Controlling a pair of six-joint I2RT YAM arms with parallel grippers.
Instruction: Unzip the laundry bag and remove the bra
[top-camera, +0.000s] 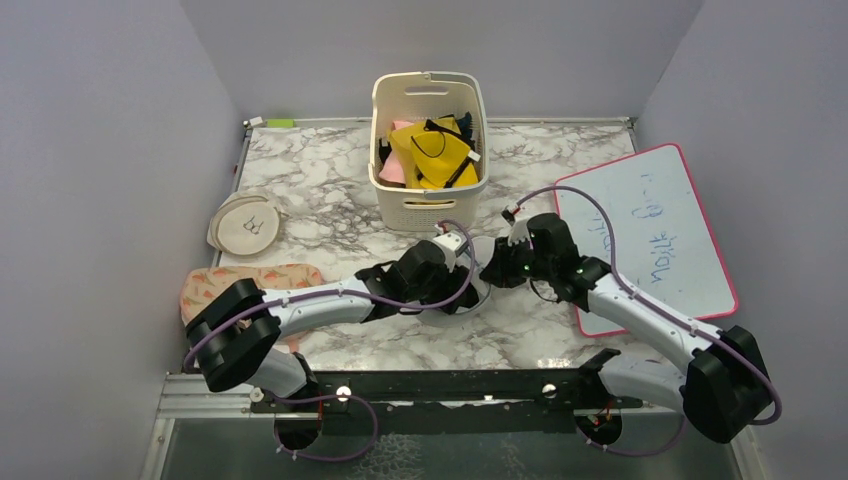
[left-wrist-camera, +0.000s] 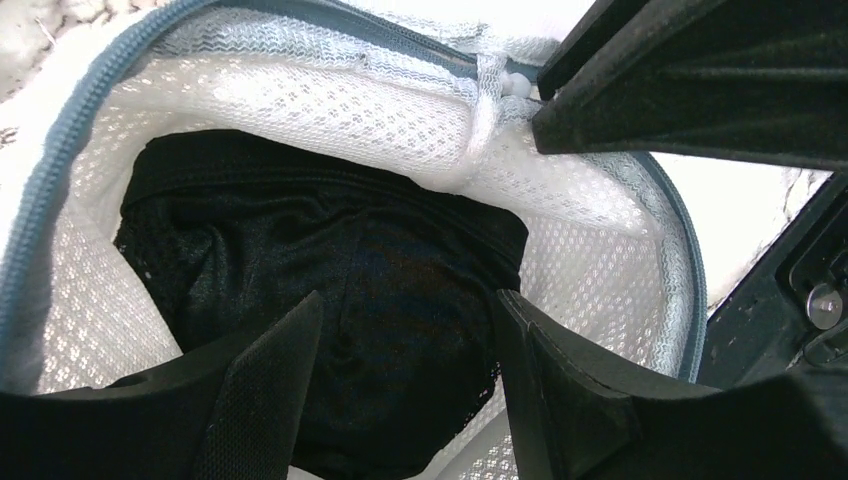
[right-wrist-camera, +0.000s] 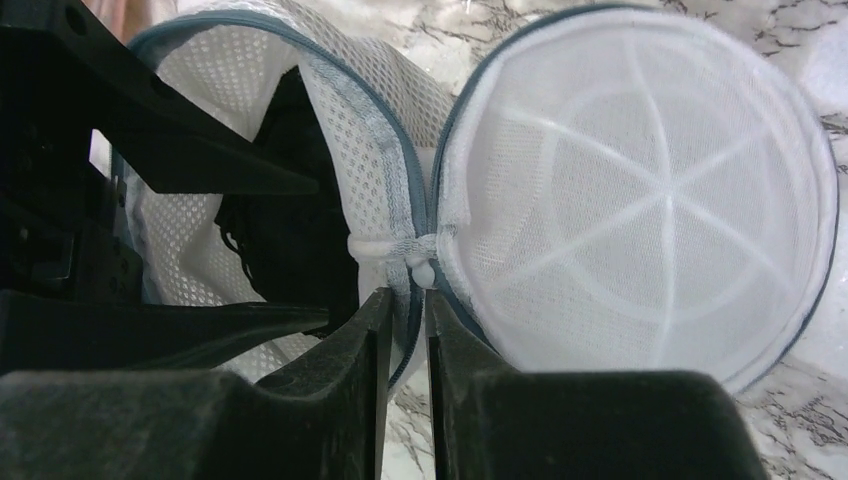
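The white mesh laundry bag (left-wrist-camera: 590, 190) is unzipped, its round lid (right-wrist-camera: 640, 200) folded to the right. The black bra (left-wrist-camera: 330, 240) lies inside. My left gripper is open over the bra, fingertips down in the bag; its fingers also reach in from the left in the right wrist view. My right gripper is at the zipped rim beside the lid's hinge, fingertips close together; whether it grips fabric is unclear. The top view has the bag mostly hidden under both grippers.
A basket (top-camera: 431, 200) with yellow and pink items stands behind. A whiteboard (top-camera: 655, 230) lies right; round pale bags (top-camera: 245, 225) and a patterned item (top-camera: 240, 280) lie left. The marble table is clear at the front.
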